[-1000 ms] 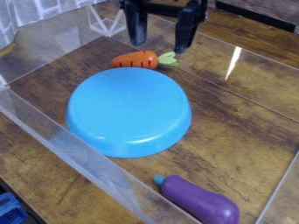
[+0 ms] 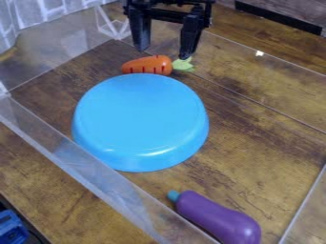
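My gripper hangs open at the top centre, its two black fingers apart above a toy orange carrot with green leaves, which lies on the wooden floor of a clear-walled enclosure. A light blue upside-down plate or disc lies in the middle, just in front of the carrot. A purple toy eggplant with a teal stem lies at the bottom right.
Clear walls border the wooden floor, which is bare on the right and at the far left. A blue object sits outside at the bottom left corner.
My gripper has moved left over the past second and now hangs more directly over the carrot. The carrot, disc and eggplant have not moved.
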